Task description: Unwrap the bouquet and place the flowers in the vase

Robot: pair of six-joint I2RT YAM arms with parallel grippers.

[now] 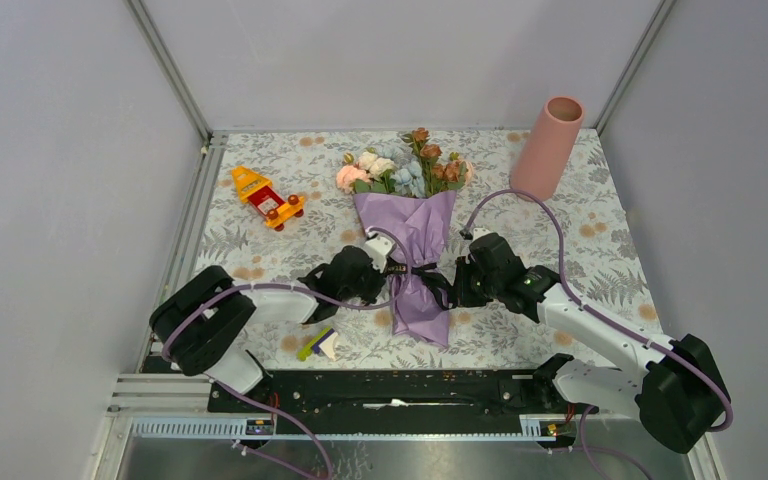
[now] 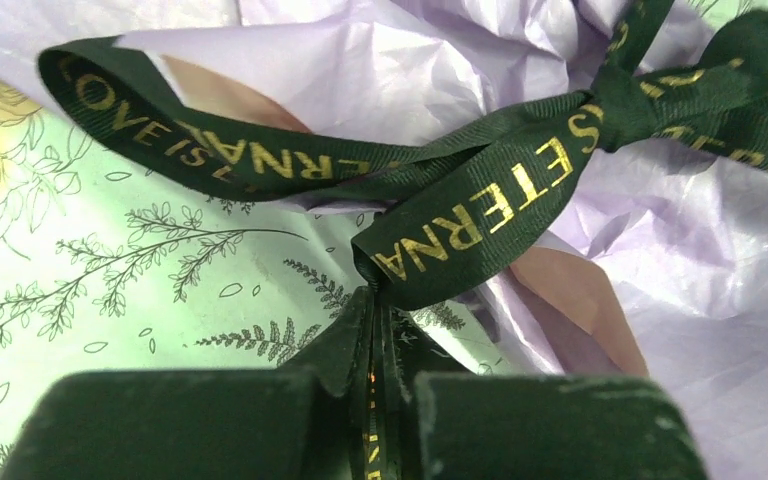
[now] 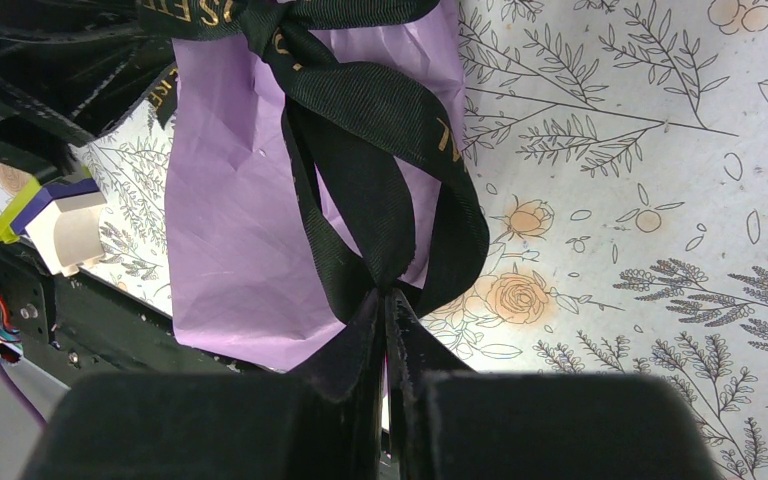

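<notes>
The flowers (image 1: pixel 410 172), peach, white, blue and brown, lie in purple wrapping paper (image 1: pixel 415 222) at the middle of the table. A dark ribbon (image 2: pixel 505 195) with gold lettering is knotted around the paper. My left gripper is shut on one tail of that ribbon, left of the bouquet. In the right wrist view, my right gripper is shut on the lower end of the ribbon's other side, over the paper's right edge. The tall pink vase (image 1: pixel 548 150) stands at the back right, its mouth visible and empty.
An orange and red toy vehicle (image 1: pixel 268 199) sits at the back left. A small yellow, purple and white block (image 3: pixel 63 225) lies near the front edge, below the left arm. Table surface (image 1: pixel 600 240) is clear around the vase's front right.
</notes>
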